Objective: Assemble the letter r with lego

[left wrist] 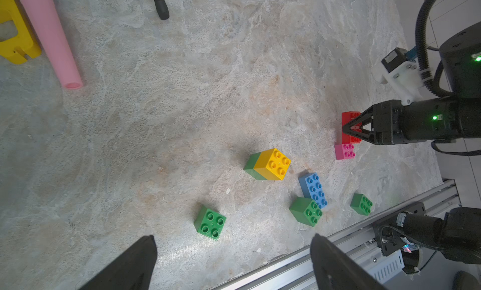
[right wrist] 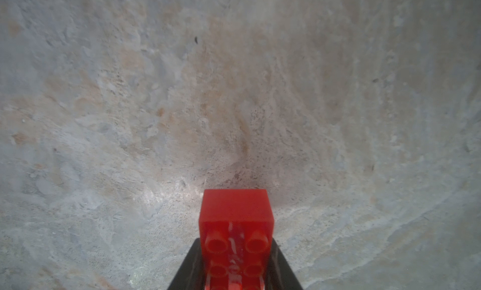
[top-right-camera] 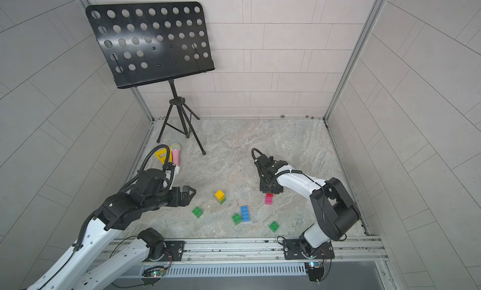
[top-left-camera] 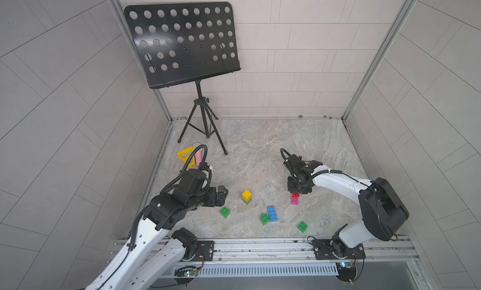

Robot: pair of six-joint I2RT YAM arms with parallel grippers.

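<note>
In the right wrist view, my right gripper is shut on a red brick [right wrist: 236, 205], its fingers along the brick's two sides. Seen in the left wrist view, that brick sits right beside a pink brick [left wrist: 344, 151], apparently touching it. My left gripper is open and empty above the floor. Near it lies a green brick [left wrist: 210, 223]. Further right, a yellow brick [left wrist: 272, 164] is joined to a green one. A blue brick [left wrist: 313, 189] and a second loose green brick [left wrist: 306, 211] lie against each other, and another green brick [left wrist: 361, 203] is at the right.
A black music stand [top-left-camera: 201, 104] rises at the back left. A pink toy microphone [left wrist: 53, 41] and a yellow toy piece [left wrist: 19, 39] lie at the left. The metal rail [top-left-camera: 260, 246] bounds the front. The floor's back middle is clear.
</note>
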